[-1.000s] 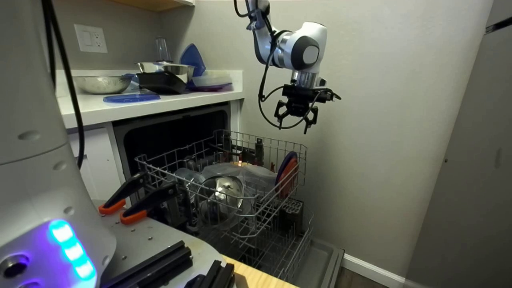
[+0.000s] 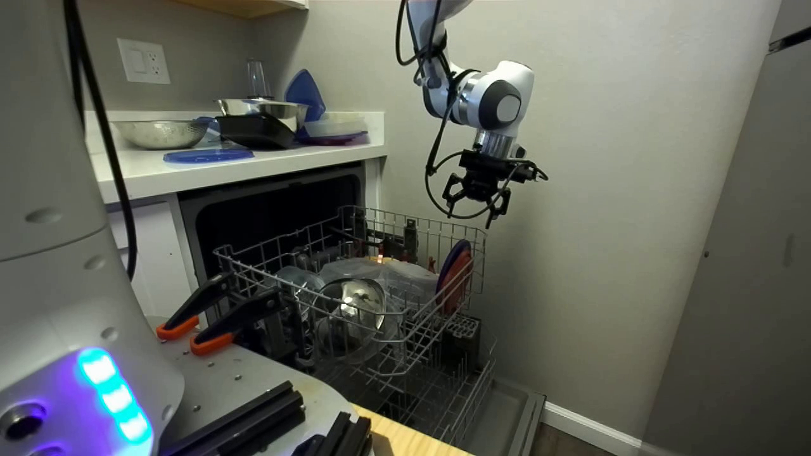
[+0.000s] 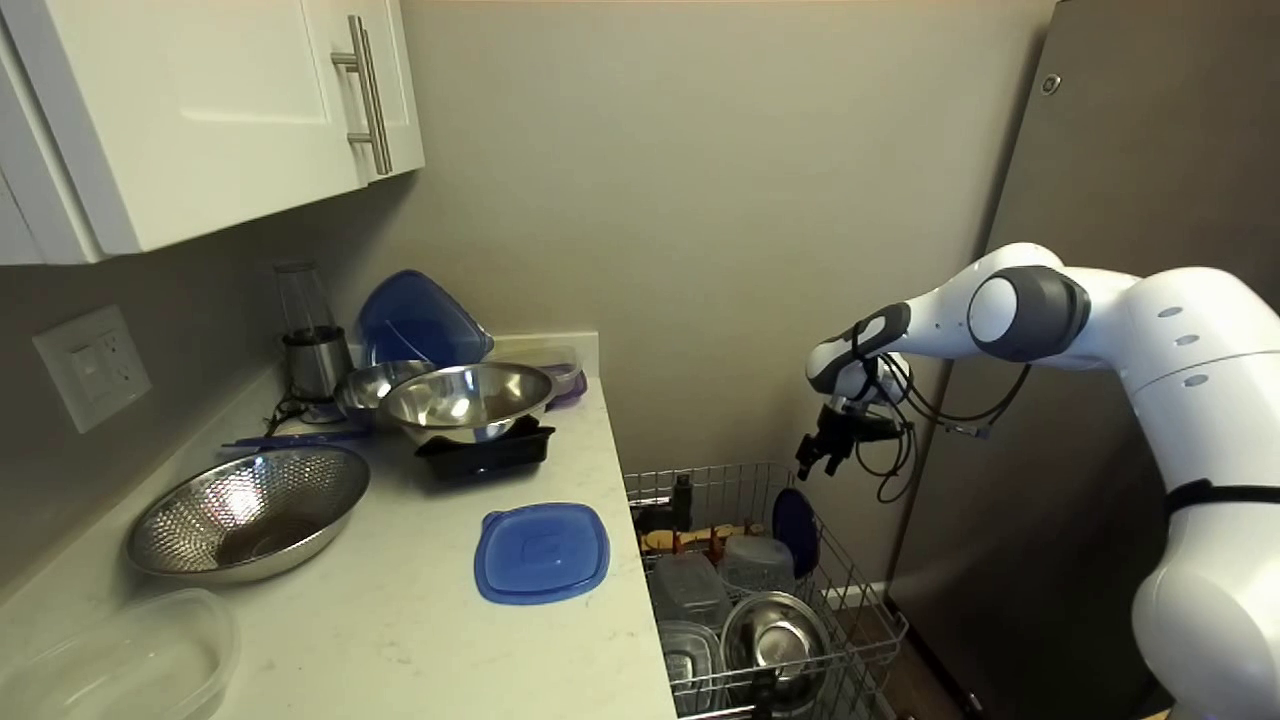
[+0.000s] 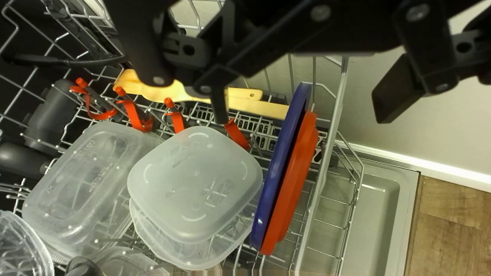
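Note:
Above the far right part of the dishwasher's upper rack (image 2: 410,342) hangs my gripper (image 2: 469,217), open and empty, clear of everything below. In the wrist view its two fingers (image 4: 398,92) stand wide apart. A blue lid (image 4: 281,161) and a red lid (image 4: 294,184) stand on edge side by side near the rack's right wall. Left of them a clear container (image 4: 195,184) lies upside down, with another clear container (image 4: 87,179) beside it. Wooden utensils (image 4: 248,103) lie along the far side, partly hidden by a finger.
On the counter (image 3: 480,660) lie a blue lid (image 3: 542,553), a perforated metal bowl (image 3: 252,510), a steel bowl (image 3: 468,402) and a black tray (image 3: 486,454). A steel bowl (image 3: 780,642) sits in the rack's near part. Bare wall (image 2: 608,228) is right of the gripper.
In exterior view 1 my gripper and arm have moved a little lower and to the right. The gripper stays open, and the rack's contents look unmoved.

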